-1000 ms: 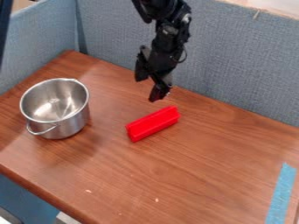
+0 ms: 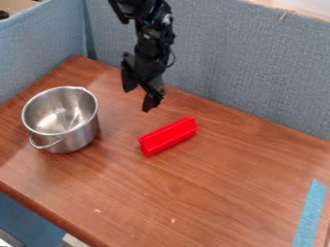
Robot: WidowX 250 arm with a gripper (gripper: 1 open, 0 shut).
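My black gripper (image 2: pixel 142 85) hangs from the top of the view over the back of the wooden table, its fingers spread apart and empty. A red bar-shaped object (image 2: pixel 168 136) lies on the wood below it and slightly right. A steel pot (image 2: pixel 60 119) with wire handles stands to the left, apart from both the red object and the gripper.
Padded blue-grey walls (image 2: pixel 238 77) border the table (image 2: pixel 180 193) at the back and left. A light blue strip (image 2: pixel 310 212) lies at the right edge. The front and right middle of the table are clear.
My gripper has moved left compared with one second ago. The pot and the red object have not moved.
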